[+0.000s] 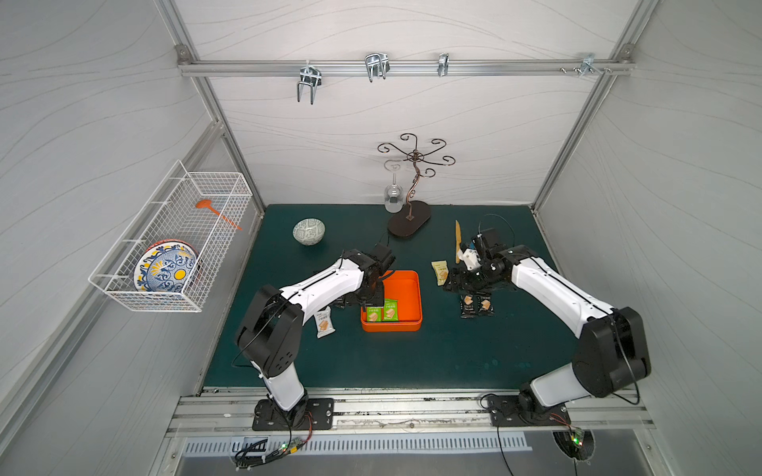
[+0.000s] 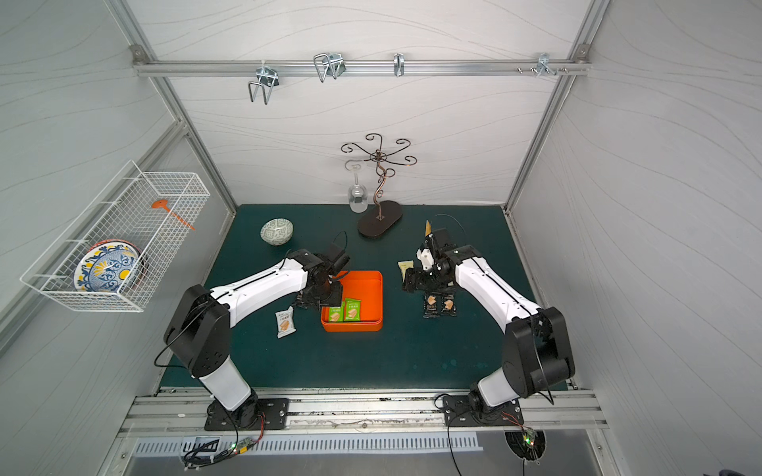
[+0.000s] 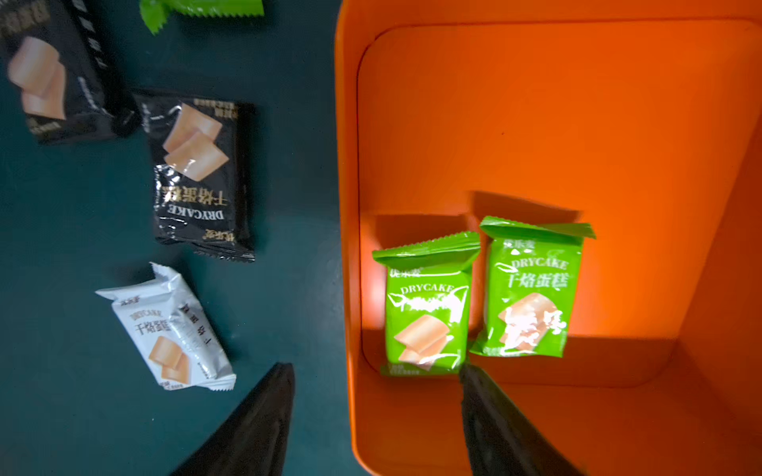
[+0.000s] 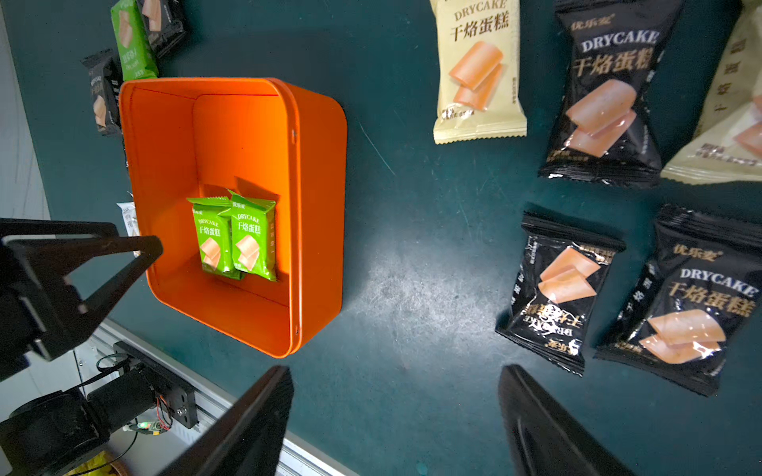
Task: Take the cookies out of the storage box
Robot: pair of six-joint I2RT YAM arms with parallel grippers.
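Observation:
Two green cookie packets lie in the orange storage box: the left packet [image 3: 428,309] close to the box's left wall and the right packet [image 3: 530,293] beside it. The box [image 3: 555,119] is otherwise bare inside as far as the left wrist view shows. Above the box's left side, my left gripper stands open, one finger [image 3: 258,424] outside the wall and the other over the inside; nothing is between them. My right gripper is open and empty over bare table, to the right of the box.
Left of the box lie a white packet [image 3: 170,333], black packets [image 3: 198,170] and a green one [image 3: 206,6]. Several black and cream packets [image 4: 480,71] lie to the right. A bowl [image 1: 308,231] and a rack base [image 1: 409,219] stand behind. The front table is clear.

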